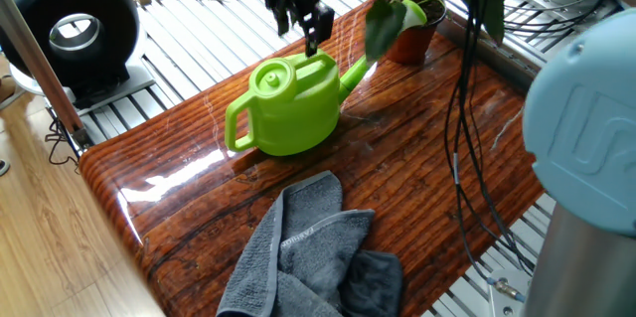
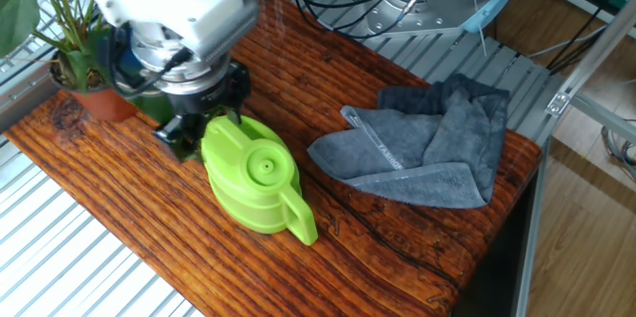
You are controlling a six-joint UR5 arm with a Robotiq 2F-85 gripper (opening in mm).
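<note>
A bright green watering can [image 1: 298,108] stands upright on the glossy brown wooden board. Its rear handle points left in exterior view 1, and its spout reaches toward the potted plant [image 1: 409,44], with a leaf covering part of it. My black gripper [image 1: 300,35] is just above the can's top handle, its fingers spread and nothing seen between them. From exterior view 2, the gripper [image 2: 204,130] appears at the plant side of the can [image 2: 253,178]; whether it touches the top handle cannot be told there.
A crumpled grey towel [image 1: 313,252] covers the board's near part. Black cables [image 1: 462,128] hang at the right. A black ring-shaped device [image 1: 70,29] stands at the far left. Bare wood lies around the can.
</note>
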